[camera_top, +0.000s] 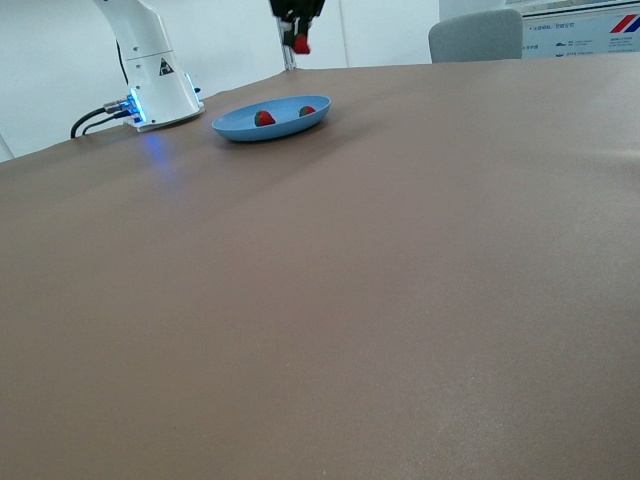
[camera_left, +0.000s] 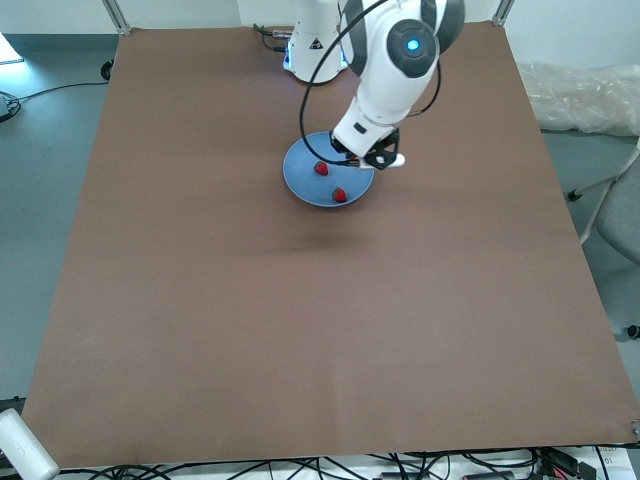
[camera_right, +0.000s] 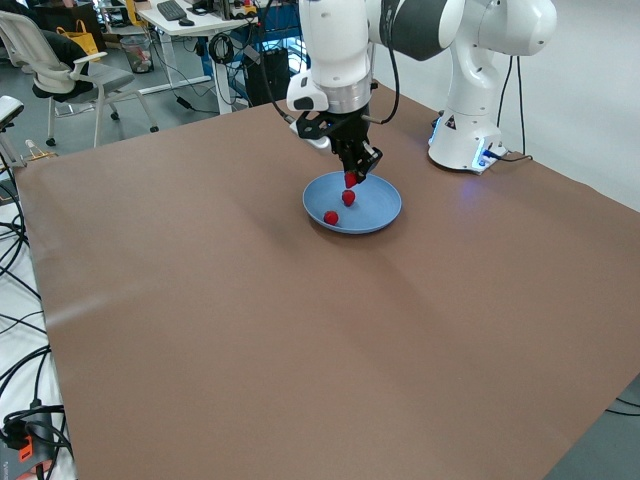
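A blue plate (camera_left: 310, 185) (camera_top: 238, 128) (camera_right: 375, 212) lies on the brown table with two strawberries. My gripper (camera_top: 301, 42) (camera_right: 350, 178) is held above the plate, shut on a red strawberry that hangs from its dark fingertips in the top and right views. In the left view the arm mostly hides what the gripper holds.
The arm's white base (camera_right: 465, 140) stands at the table edge near the plate. The rest of the brown tabletop (camera_left: 330, 330) is bare. Cables run along the table's outer edge, and chairs stand beyond it.
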